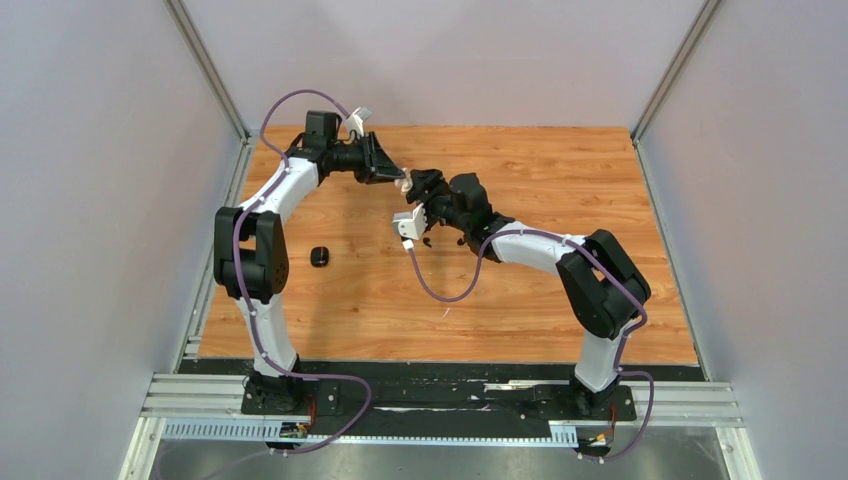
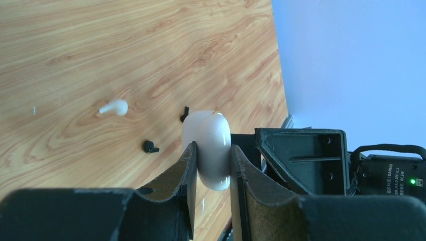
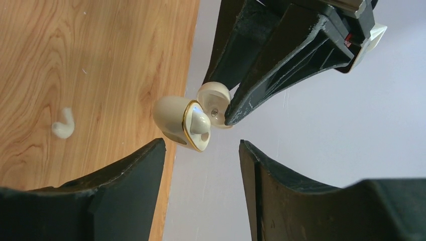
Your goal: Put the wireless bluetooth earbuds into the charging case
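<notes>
My left gripper is shut on the white charging case (image 2: 210,130), held up above the table near the middle of the top view. In the right wrist view the case (image 3: 173,118) has its lid (image 3: 212,95) open, and a white earbud sits in one cavity. My right gripper is part open just beside the case, with nothing between its fingers. A white earbud (image 2: 116,107) lies on the table below, along with small black earbuds (image 2: 149,146).
A black case (image 1: 320,256) lies on the table left of centre. The front of the wooden table is mostly clear. Walls (image 1: 740,250) border the sides and back.
</notes>
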